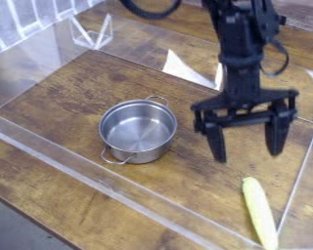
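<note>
My black gripper (245, 142) hangs open above the wooden surface, right of the pot, its two fingers apart with nothing between them; it is slightly blurred. A steel pot (137, 135) with two wire handles sits left of it. A pale yellow elongated object (260, 213), like a corn cob or vegetable, lies at the lower right, below the gripper and apart from it.
Clear plastic walls (81, 152) border the wooden work surface (67, 107). White triangular pieces (186, 70) stand along the back edge. The left part of the surface is bare.
</note>
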